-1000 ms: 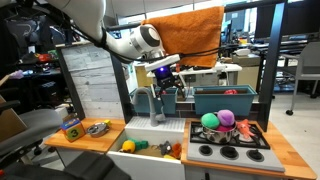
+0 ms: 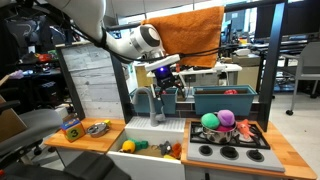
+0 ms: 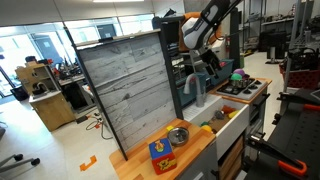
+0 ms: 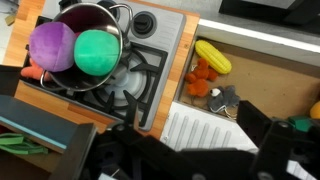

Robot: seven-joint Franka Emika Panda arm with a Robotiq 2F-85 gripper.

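Observation:
My gripper [image 2: 171, 108] hangs above the back of the counter, near the tap and the white ribbed drainer. In the wrist view, the dark fingers of the gripper stand wide apart, with nothing visible between them but the white drainer [image 4: 197, 132] below. A metal pot [image 4: 119, 18] on the stove holds a purple ball [image 4: 52, 46] and a green ball [image 4: 97, 52]. To its right, a yellow corn-like piece [image 4: 212, 56], an orange-red piece [image 4: 198, 80] and a grey piece [image 4: 224, 101] lie in the open basin.
A teal bin [image 2: 222, 104] stands behind the stove [image 2: 235, 149]. Towards the left end of the counter are a yellow-and-red box [image 3: 162, 155] and a metal bowl [image 3: 178, 136]. Shelving backs the work area; bare wood shows around the bowl.

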